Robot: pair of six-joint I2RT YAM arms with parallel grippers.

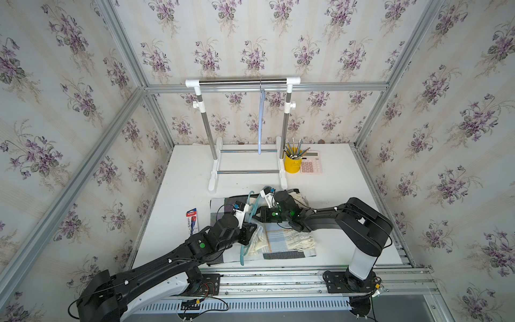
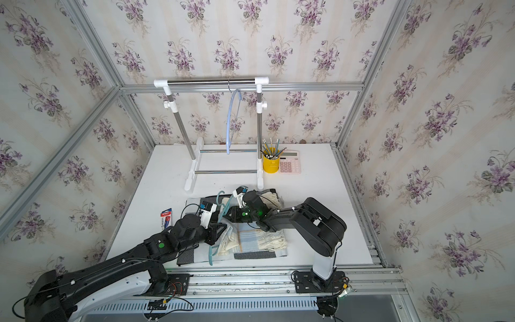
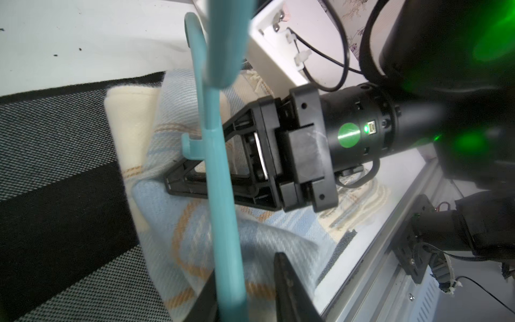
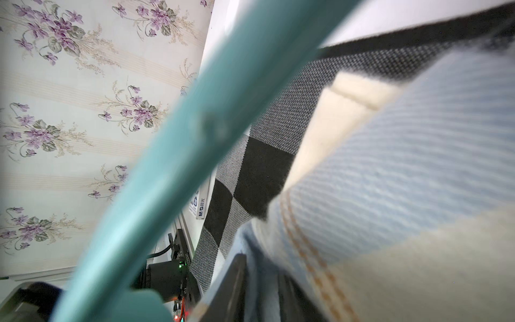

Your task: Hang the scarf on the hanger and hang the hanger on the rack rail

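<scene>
A teal hanger (image 3: pixel 222 204) is held upright-ish over the light blue and cream plaid scarf (image 3: pixel 161 236), which lies folded on a dark checked mat. My left gripper (image 1: pixel 245 231) is at the hanger's lower part, which runs between or beside its fingers in the left wrist view; its grip is unclear. My right gripper (image 1: pixel 261 213) is low at the scarf, behind the hanger. In the right wrist view its fingertips (image 4: pixel 238 279) are at the blue cloth, blurred, and I cannot tell whether they pinch it.
A rack (image 1: pixel 284 123) at the back carries a second, pale blue hanger (image 1: pixel 260 123). A yellow pen cup (image 1: pixel 292 163) and pink calculator (image 1: pixel 311 165) stand beside it. A small package (image 1: pixel 192 220) lies left of the mat.
</scene>
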